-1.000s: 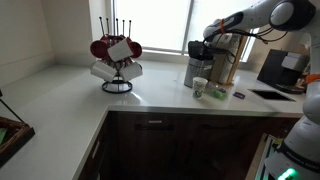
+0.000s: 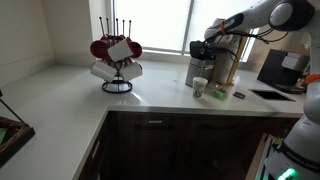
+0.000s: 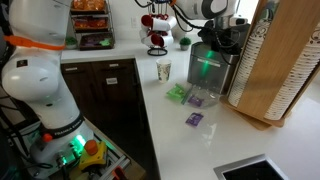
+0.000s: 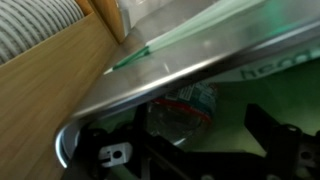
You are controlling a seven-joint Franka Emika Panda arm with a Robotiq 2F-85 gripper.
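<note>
My gripper point(image 3: 212, 38) hangs at the mouth of a grey bin point(image 3: 203, 76) on the counter. In the wrist view, the fingers stand apart, with dark fingers point(image 4: 268, 130) on either side and nothing held between them. The bin's shiny rim point(image 4: 185, 68) crosses that view diagonally. Beyond the fingers, inside the bin, lies a reddish item with green and white markings point(image 4: 190, 103); its full shape is hard to make out. From exterior view 1 the gripper point(image 2: 201, 48) is small and dark above the bin point(image 2: 200, 72).
A patterned cup point(image 3: 164, 71), a green packet point(image 3: 178, 93) and a purple item point(image 3: 194, 119) rest on the counter before the bin. Close on its right stands a wooden holder point(image 3: 257, 95). A mug rack point(image 2: 117, 86) is farther left, with bare counter between.
</note>
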